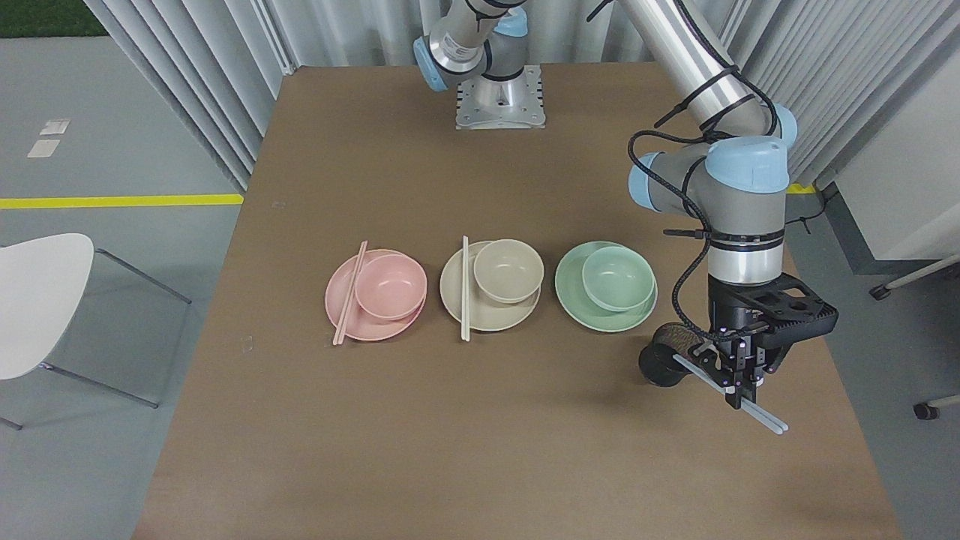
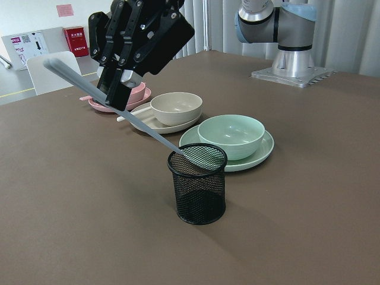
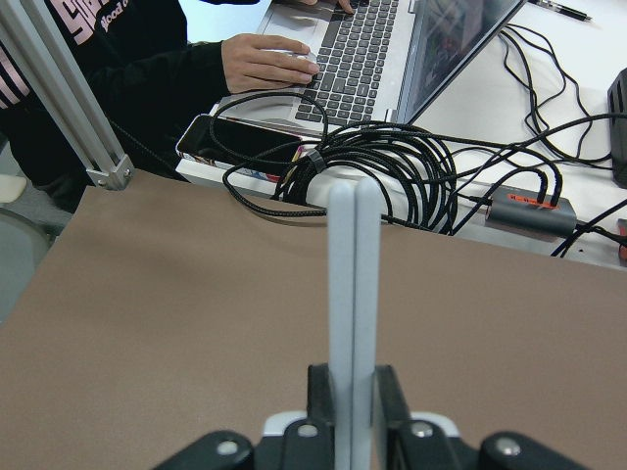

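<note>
My gripper [image 1: 739,385] is shut on pale grey-blue chopsticks [image 2: 71,80], held at a slant, one end over the black mesh cup [image 2: 200,196]. The cup [image 1: 661,364] stands right of the green bowl [image 1: 618,277] on its green plate [image 1: 585,310]. The pink bowl [image 1: 391,284] and cream bowl [image 1: 508,270] sit on plates, with pink chopsticks [image 1: 351,292] and cream chopsticks [image 1: 465,288] on their left sides. In the wrist view the held chopsticks [image 3: 353,294] stand side by side between the fingers.
My arm [image 1: 499,94] is mounted at the back of the brown table [image 1: 387,450]. The near part of the table is bare. The wrist view shows a person's hands, a laptop [image 3: 362,59] and coiled cables beyond the table edge.
</note>
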